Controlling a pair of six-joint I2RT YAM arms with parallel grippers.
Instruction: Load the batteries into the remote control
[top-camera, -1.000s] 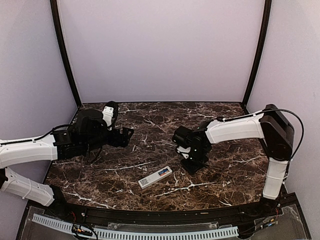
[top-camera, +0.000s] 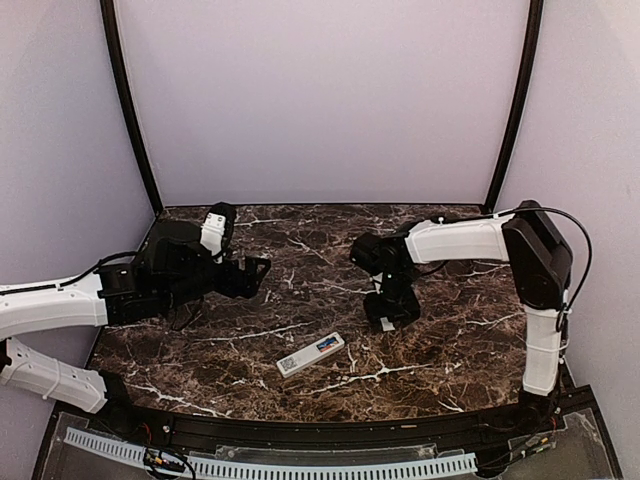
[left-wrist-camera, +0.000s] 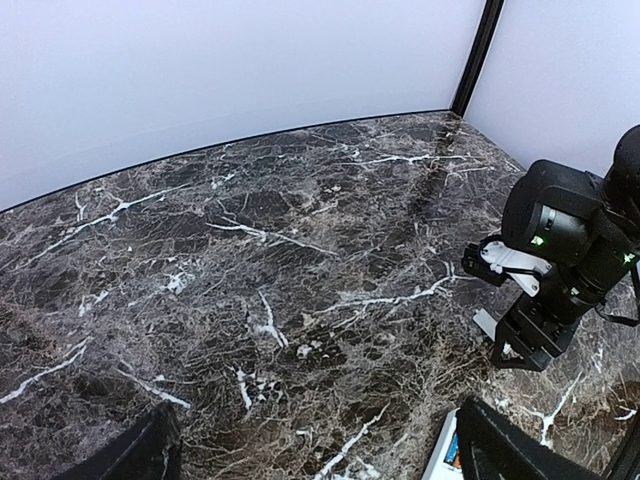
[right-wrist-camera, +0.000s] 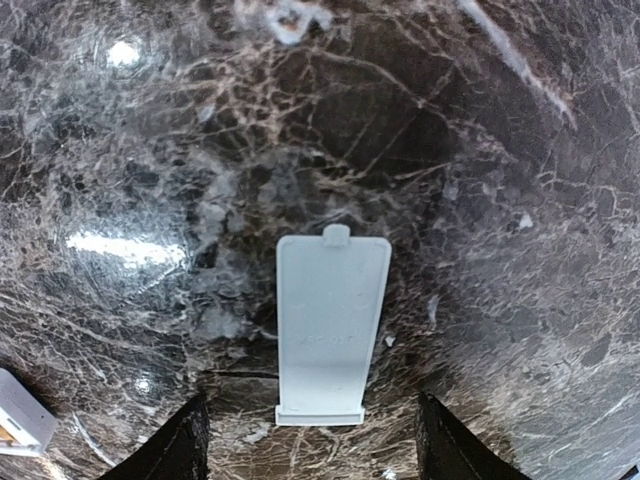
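The white remote control (top-camera: 310, 355) lies on the table in the top view, with red and blue batteries (top-camera: 327, 343) showing in its compartment. Only its upper end appears in the left wrist view. A white battery cover (right-wrist-camera: 332, 325) lies flat on the marble in the right wrist view, tab pointing away. Over that cover hovers my right gripper (top-camera: 390, 318), open, its fingertips (right-wrist-camera: 183, 440) on either side of the cover's near end and apart from it. My left gripper (top-camera: 258, 278) is open and empty above the left part of the table, clear of the remote.
The dark marble table (top-camera: 290, 235) is free at the back and between the arms. A metal rail (top-camera: 300, 468) runs along the front edge. White walls enclose the back and sides.
The right gripper shifted back and slightly right, uncovering part of the white cover. The left arm and the remote stay nearly still.
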